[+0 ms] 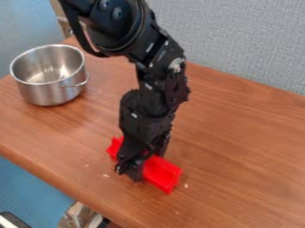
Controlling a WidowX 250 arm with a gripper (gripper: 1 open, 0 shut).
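My black gripper [134, 166] is down at a red block [162, 175] near the front left of the wooden table, shut on it around its middle. The block lies at a slant, its right end showing below the fingers and its left end peeking out behind the gripper body. The arm hides part of it.
A steel pot [48, 85] with a wire handle stands at the back left of the table. The right side of the table is clear. The table's left edge drops to a blue floor, and a grey wall is behind.
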